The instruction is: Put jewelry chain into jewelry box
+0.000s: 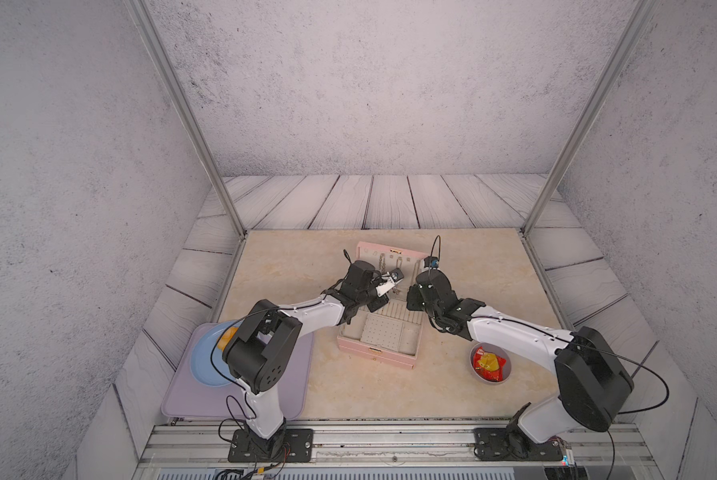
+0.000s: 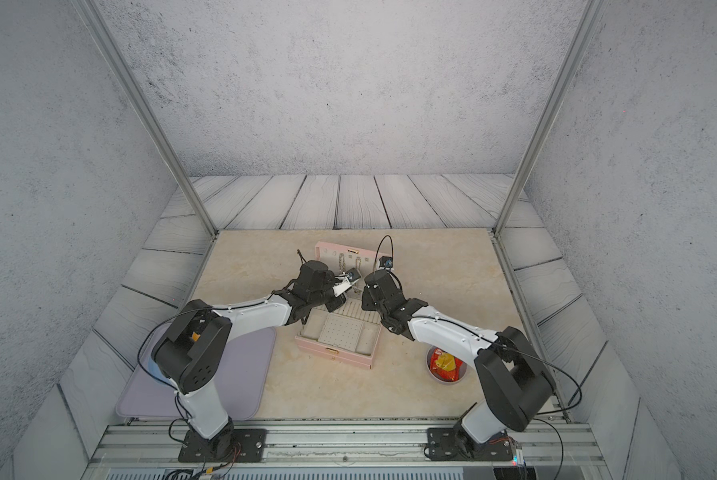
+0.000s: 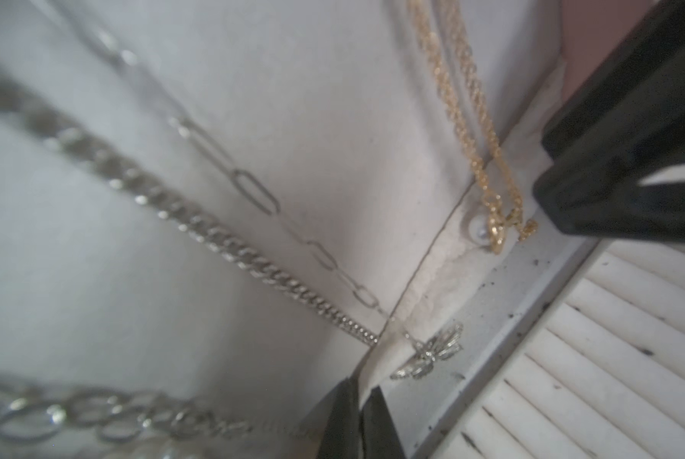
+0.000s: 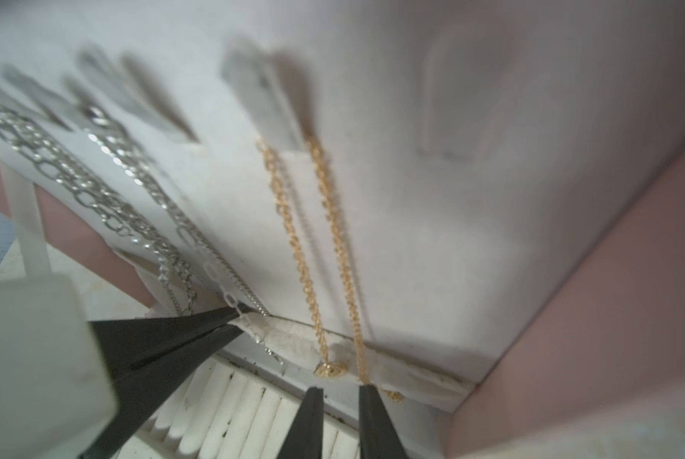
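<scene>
The pink jewelry box (image 1: 378, 350) stands open; several silver chains (image 3: 205, 237) and a gold chain (image 4: 342, 260) hang inside its lid. The gold chain's pendant (image 4: 331, 369) rests near the hinge fold. My left gripper is shut at that fold below the silver chains; whether anything thin is between its tips is unclear. My right gripper stands part open, with its fingertips just below the gold pendant in its wrist view and nothing visibly held.
A purple tray (image 1: 294, 376) with a blue plate (image 1: 202, 360) is at front left. A bowl with red and yellow items (image 1: 489, 364) is right of the box. The table's back corners are clear.
</scene>
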